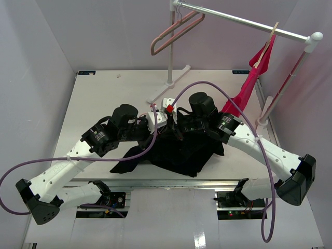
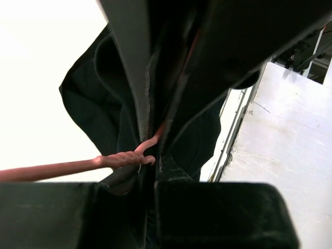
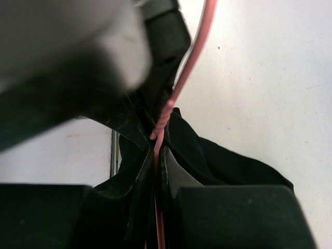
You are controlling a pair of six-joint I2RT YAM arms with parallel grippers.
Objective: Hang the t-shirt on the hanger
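Note:
The black t shirt (image 1: 171,158) lies bunched on the table beneath both grippers, which meet closely at the centre in the top view. A pink wire hanger (image 2: 62,167) with a twisted neck runs between them. My left gripper (image 1: 151,129) and my right gripper (image 1: 174,128) largely hide each other's tips. In the left wrist view the hanger's neck lies just beyond the fingertips, with dark parts close over it. In the right wrist view the hanger (image 3: 187,72) runs down between the fingers. How firmly either finger is closed on it is unclear.
A white rack (image 1: 241,21) stands behind, with pink hangers (image 1: 176,39) and a red garment (image 1: 244,93) on a wooden hanger at the right. The table (image 1: 104,93) is clear at the back left.

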